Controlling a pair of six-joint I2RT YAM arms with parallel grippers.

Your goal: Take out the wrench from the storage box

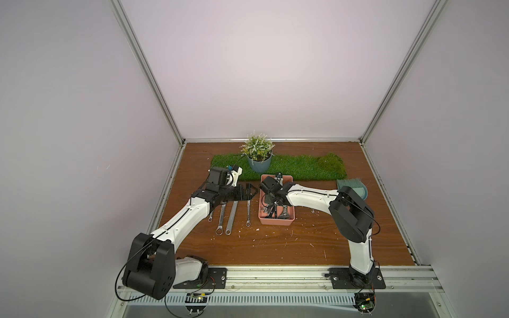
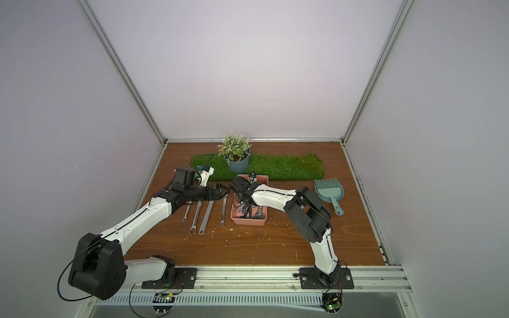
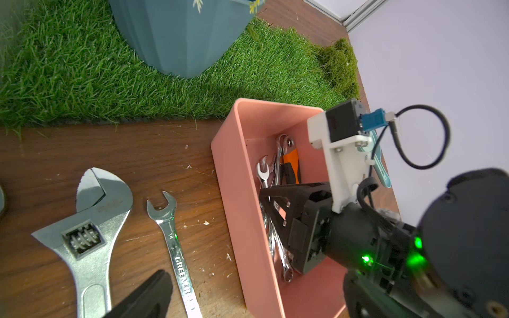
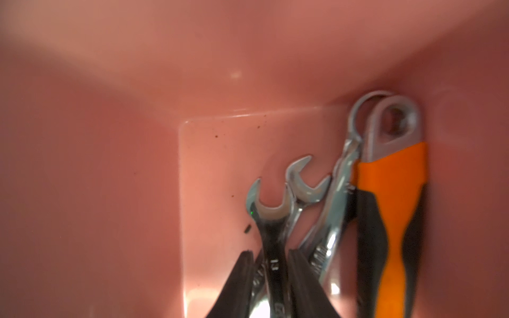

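Note:
My right gripper is down inside the pink storage box (image 3: 233, 212). Its fingers (image 4: 239, 281) straddle a dark chrome open-ended wrench (image 4: 271, 222), one on each side. They look narrowly open; contact is not clear. A second chrome wrench (image 4: 307, 190) lies just right of that one, partly under it. More wrench shafts (image 4: 326, 233) and an orange-black handled tool (image 4: 395, 222) lie along the box's right side. To the left of the box, my left gripper stands wide open above the table, nothing between its fingers.
Several wrenches, including a small wrench (image 3: 177, 254) and a large adjustable one (image 3: 95, 233), lie left of the box. Behind are grass matting (image 1: 307, 166) and a potted plant (image 1: 258, 148). A dustpan (image 2: 329, 190) is at the right. The front table is clear.

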